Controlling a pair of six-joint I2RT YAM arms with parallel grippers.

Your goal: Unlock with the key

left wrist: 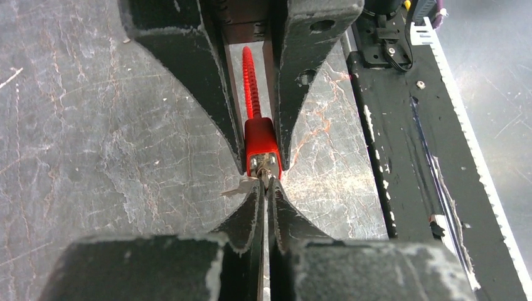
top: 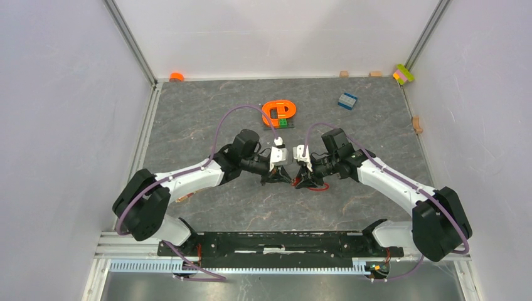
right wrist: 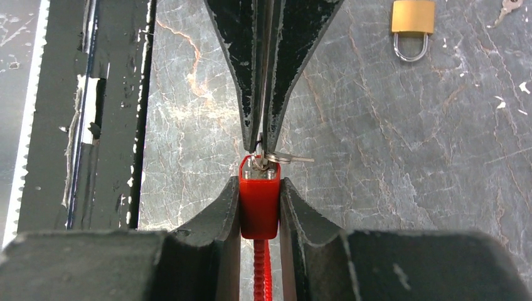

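A red cable lock is clamped between my right gripper's fingers, its metal keyhole end facing the left gripper. My right gripper is shut on it. Opposite, my left gripper is shut on a small key, seen at the lock's metal face; how deep it sits cannot be made out. A second key hangs sideways from the same ring, in front of the lock's end. In the left wrist view the red cable trails away behind the lock. The grippers meet tip to tip above the table.
In the right wrist view a brass padlock and another key lie on the grey table. An orange toy piece and a blue brick are farther back. The table front is clear.
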